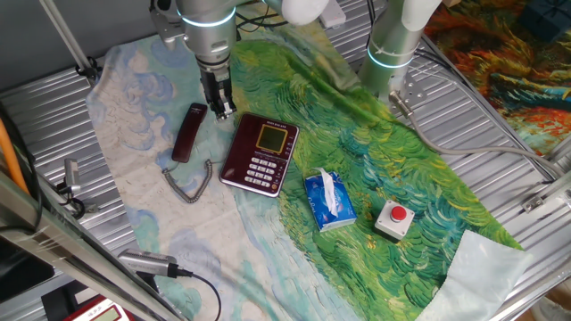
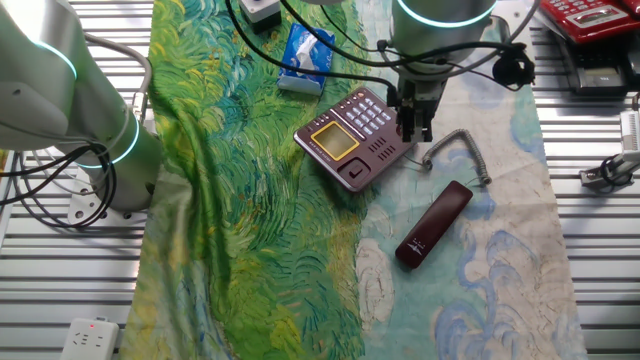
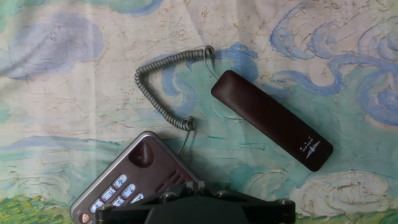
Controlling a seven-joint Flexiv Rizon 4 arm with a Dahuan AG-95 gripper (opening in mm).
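Observation:
A dark red desk phone (image 1: 260, 155) with a screen and keypad lies on the painted cloth. Off its cradle, the handset (image 1: 188, 133) rests face down on the cloth beside it, joined by a coiled cord (image 3: 163, 87). In exterior view 1 my gripper (image 1: 225, 115) hangs between handset and phone, close to the phone's upper left corner. Its fingertips show at the bottom of the wrist view, close together, with nothing seen between them; the gripper hides part of the phone there. The handset (image 3: 272, 120) lies apart from the gripper, to the upper right in that view.
A blue tissue pack (image 1: 330, 201) and a box with a red button (image 1: 393, 219) stand right of the phone. Black cables (image 2: 380, 62) hang around the arm. My arm's base (image 1: 389, 55) stands at the back. Cloth around the handset is clear.

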